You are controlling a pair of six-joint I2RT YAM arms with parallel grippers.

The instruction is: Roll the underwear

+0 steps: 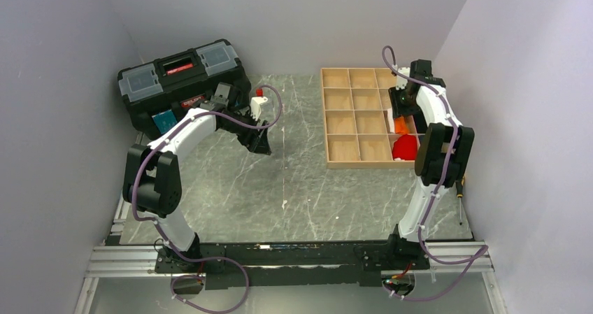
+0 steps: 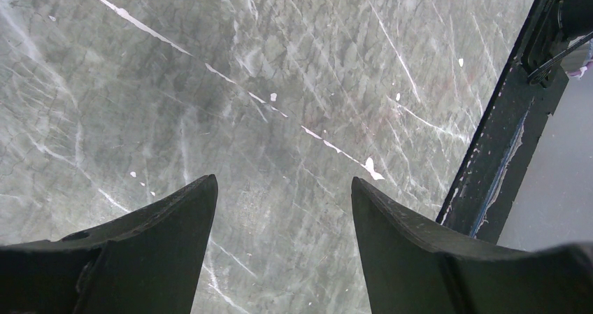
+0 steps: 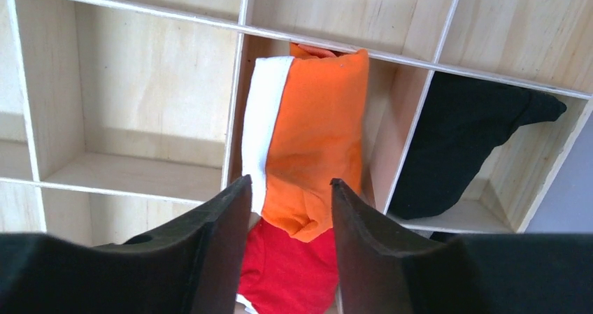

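A folded orange garment point(image 3: 318, 118) with a white band along one side lies in one compartment of the wooden organizer point(image 1: 370, 165). In the adjoining compartment is a red garment point(image 1: 404, 148), partly covered by the orange one's lower edge in the right wrist view. A black garment point(image 3: 454, 139) fills much of another compartment beside them. Over the orange cloth hovers my right gripper, its fingers apart and nothing held. My left gripper is open above bare marble, far left of the organizer.
Many organizer compartments on the left side are empty. A black toolbox point(image 1: 183, 76) stands at the back left, and a screwdriver point(image 1: 459, 191) lies by the right wall. The middle and front of the marble table point(image 1: 308, 209) are clear.
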